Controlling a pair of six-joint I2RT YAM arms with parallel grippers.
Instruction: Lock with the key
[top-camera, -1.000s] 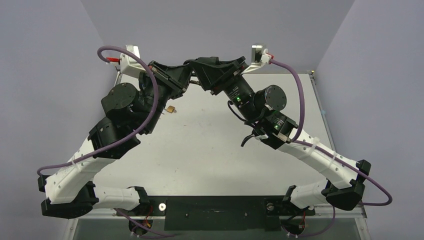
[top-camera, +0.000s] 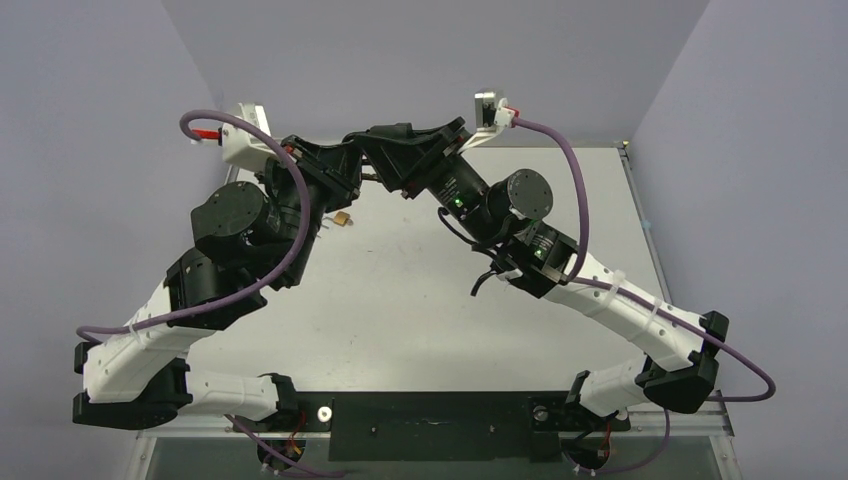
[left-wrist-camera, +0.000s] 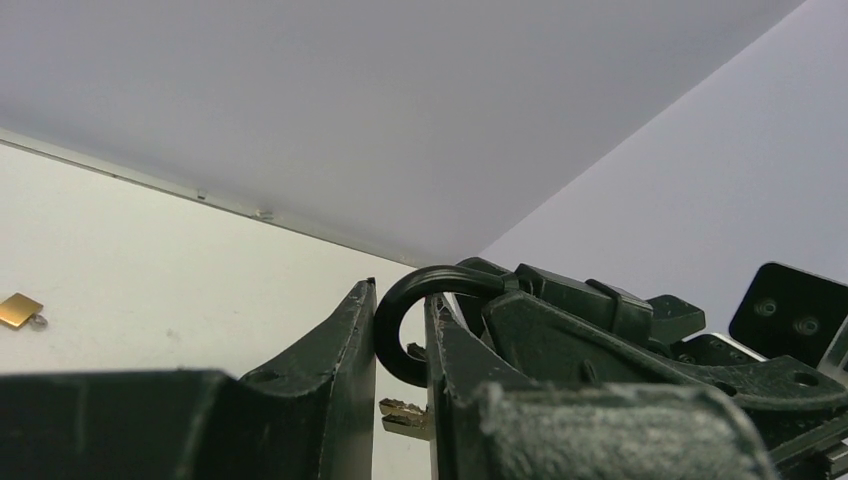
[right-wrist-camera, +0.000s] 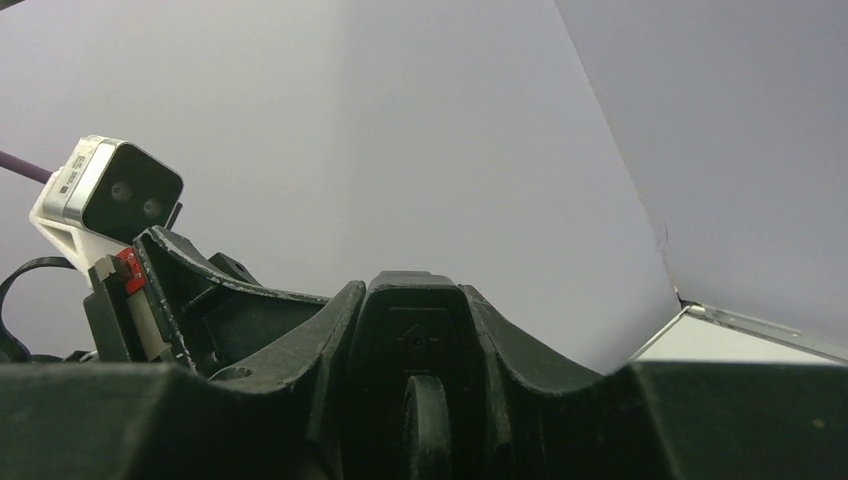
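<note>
A black curved loop (left-wrist-camera: 388, 340), apparently a lock's shackle, reaches from the right gripper's side to between the left fingers. My left gripper stands part open around it, with a gap showing; whether both fingers touch it is unclear. My right gripper is shut on a black rounded body (right-wrist-camera: 413, 335), apparently the lock body. Below the loop sits a small brass-coloured piece (left-wrist-camera: 404, 420), perhaps the key, partly hidden by a finger. From above, the meeting fingers are mostly covered by the arms; a thin brownish piece (top-camera: 370, 177) pokes out beneath them.
A small brass padlock-like block (top-camera: 342, 218) lies on the white table (top-camera: 420, 310), close to the left arm. It also appears at the left wrist view's left edge. Most of the tabletop is clear. Walls rise at the back and both sides.
Both grippers have shifted together to the left and slightly downward in the top view, still meeting at their tips. The brass block on the table has not moved.
</note>
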